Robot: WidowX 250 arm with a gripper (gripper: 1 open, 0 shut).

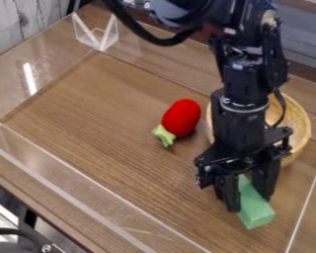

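A black gripper (244,180) points down at the lower right of the camera view, shut on a green block (255,210) that is low over or on the wooden table. A red object with a light green tip, like a vegetable (181,120), lies left of the arm. A round wooden bowl (294,121) sits behind the arm, mostly hidden by it.
Clear plastic pieces (95,30) stand at the back left. The table (82,119) is largely bare on the left and front. A wall edge runs along the back, and cables lie at the lower left beyond the table.
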